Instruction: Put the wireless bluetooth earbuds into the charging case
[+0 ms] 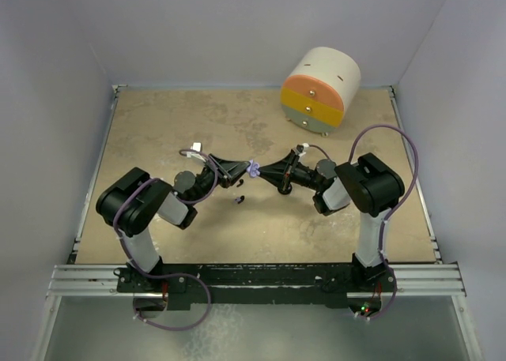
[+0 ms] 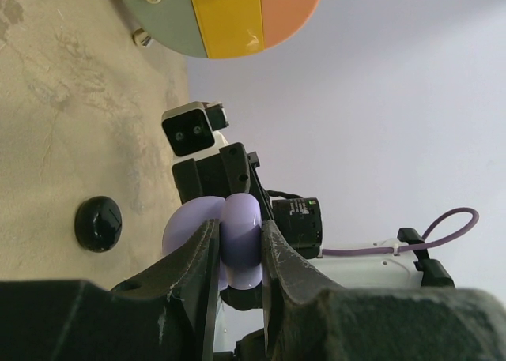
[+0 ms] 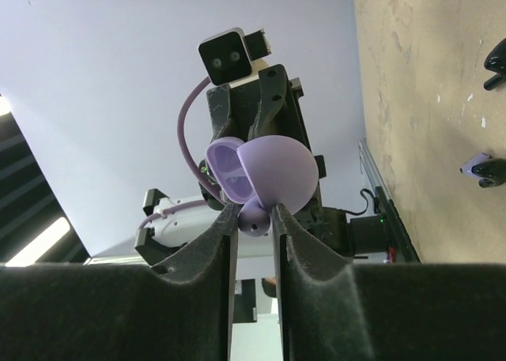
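Note:
My two grippers meet above the mid table around a small lilac charging case (image 1: 251, 169) (image 3: 277, 171), whose lid stands open with a hollow inside. My left gripper (image 1: 246, 167) is shut on a lilac piece; in the left wrist view its fingers grip the rounded lilac body (image 2: 240, 231). My right gripper (image 1: 261, 171) is shut on a lilac piece too, its rounded tip (image 3: 254, 219) just below the case; whether that is an earbud or part of the case is hard to tell. A small lilac-and-black piece (image 3: 482, 168) lies on the table below.
A black rounded object (image 2: 98, 223) and another dark piece (image 3: 496, 65) lie on the tabletop (image 1: 198, 116). A striped cylindrical drawer box (image 1: 320, 88) stands at the back right. The back left and front middle of the table are clear.

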